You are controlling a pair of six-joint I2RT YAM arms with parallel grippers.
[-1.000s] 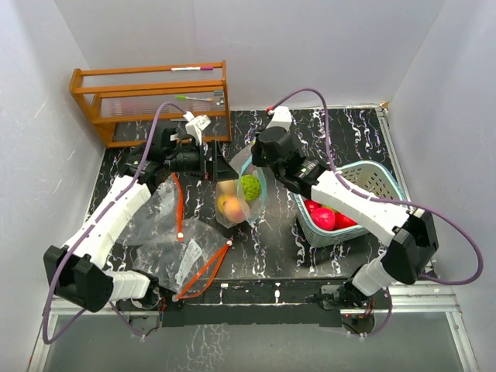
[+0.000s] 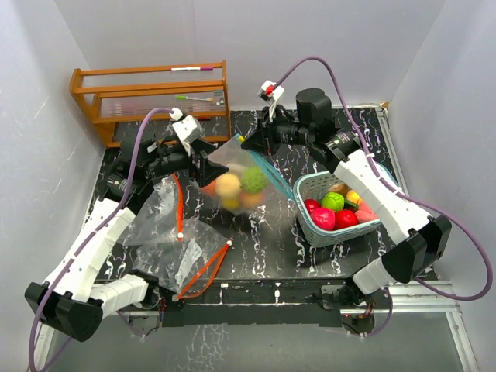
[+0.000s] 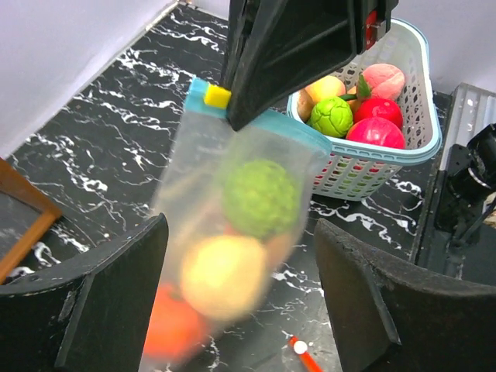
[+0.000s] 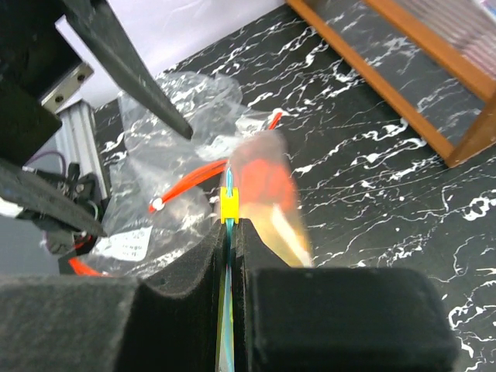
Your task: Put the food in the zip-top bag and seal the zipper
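The zip top bag (image 2: 242, 186), blurred and filled with orange, yellow and green food, hangs from my right gripper (image 2: 253, 141), which is shut on its top edge near the yellow slider (image 4: 229, 203). My left gripper (image 2: 203, 164) is open beside the bag's left side; in the left wrist view its two fingers stand apart with the bag (image 3: 225, 271) beyond and between them. The bag's blue zipper edge (image 3: 291, 129) runs out from the right gripper's fingertips.
A basket (image 2: 318, 232) of toy fruit stands at the right. Empty bags (image 2: 167, 260) with orange sliders lie at the left front. A wooden rack (image 2: 155, 85) stands at the back left. The front middle of the black table is clear.
My right gripper has moved left with the bag, which has swung leftward and turned toward my left gripper. The left gripper has shifted slightly left and down.
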